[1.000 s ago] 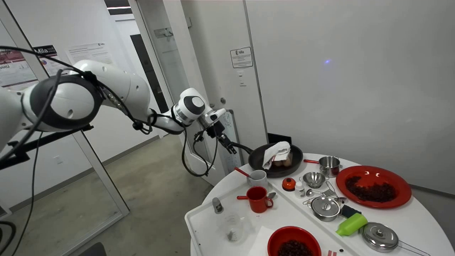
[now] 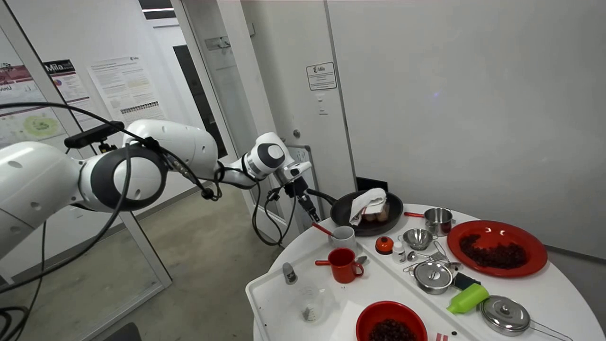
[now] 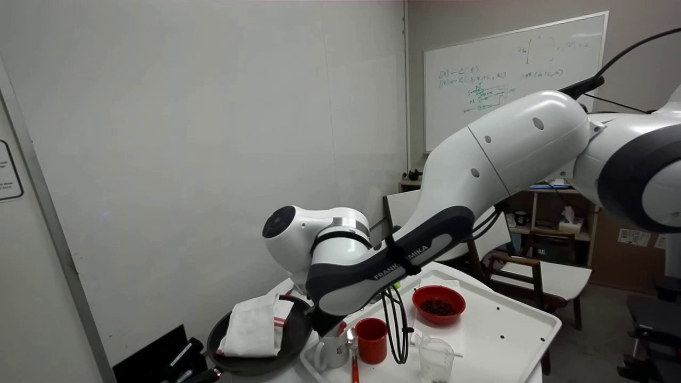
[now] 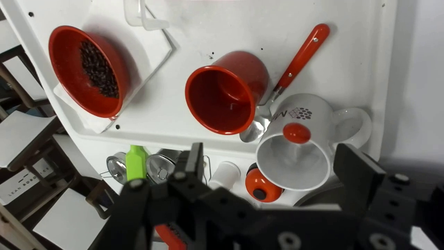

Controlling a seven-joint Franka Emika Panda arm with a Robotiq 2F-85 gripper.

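My gripper (image 2: pixel 315 216) hangs above the table's far-left edge, close to the white mug (image 2: pixel 343 238) and the pan's handle. In the wrist view its fingers stand wide apart, and the white mug (image 4: pixel 293 146) shows between and beyond them, not held. A red-handled utensil leans in that mug, its rounded handle end (image 4: pixel 296 133) pointing up toward the camera. Beside it stands a red mug (image 4: pixel 227 92). A spoon with a red handle (image 4: pixel 302 55) lies on the tray between the two. Exterior view 2 has the gripper hidden behind the arm.
The white tray (image 2: pixel 267 295) also carries a red bowl (image 2: pixel 392 321) of dark beans and a clear measuring cup (image 3: pixel 437 358). A black pan (image 2: pixel 366 227) with a towel stands behind the white mug. Small pots, a green bottle (image 2: pixel 468 298) and a red plate (image 2: pixel 534 253) crowd the right side.
In exterior view 1 the arm has come down and to the right, bringing the gripper nearer the white mug. The tableware has not moved.
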